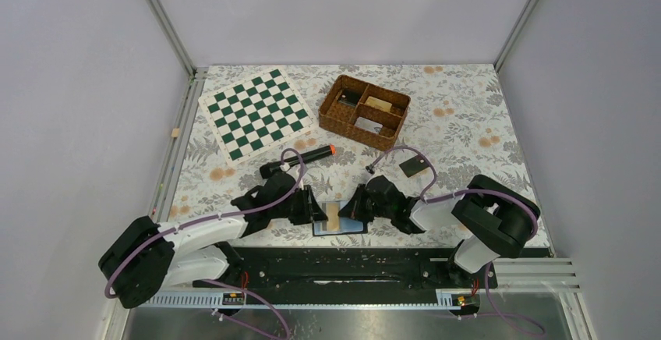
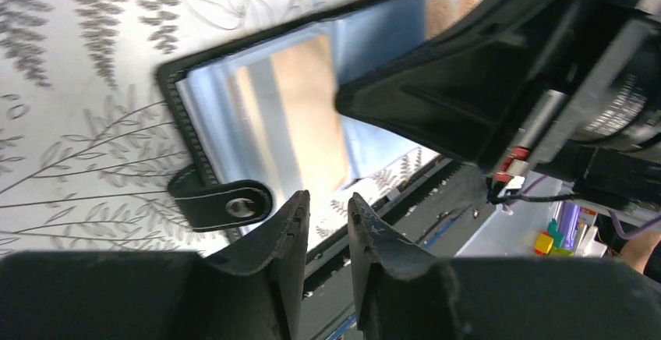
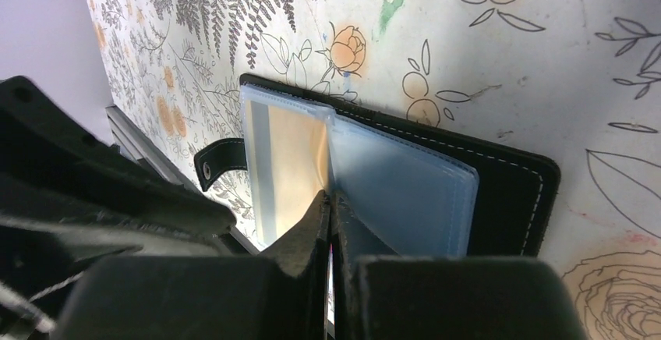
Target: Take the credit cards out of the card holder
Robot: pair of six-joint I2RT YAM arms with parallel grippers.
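The black card holder [image 1: 356, 229] lies open at the table's front edge, its bluish clear sleeves facing up. A tan card with a grey stripe sits in the sleeve on the strap side; in the right wrist view, the card [image 3: 292, 153] bulges near the middle fold. My right gripper is shut at that fold, by the card's inner edge; whether sleeve or card is pinched cannot be made out. On the strap side, my left gripper stands part open over the holder's edge, with nothing seen between its fingers.
A wicker basket [image 1: 335, 124] with several compartments stands at the back. Between it and my left arm lies a black flashlight [image 1: 312, 155]. A chessboard sheet [image 1: 257, 114] is back left, and a small dark card [image 1: 414, 166] lies to the right.
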